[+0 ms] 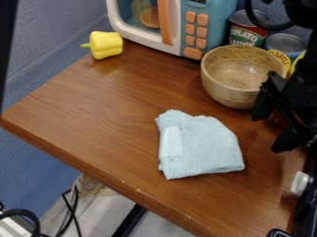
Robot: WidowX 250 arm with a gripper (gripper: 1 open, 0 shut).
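Note:
At the right edge of the camera view my gripper (279, 106), black and partly out of frame, hangs low just right of a wooden bowl (233, 83); whether it is open or shut is unclear, and the area behind it is hidden. A folded pale blue cloth (198, 146) lies on the middle of the wooden table (99, 120).
A toy microwave (192, 28) stands at the back, with a yellow pepper (104, 44) to its left. Tomato (247, 32) and other cans (286, 47) stand behind the bowl. The table's left part is clear.

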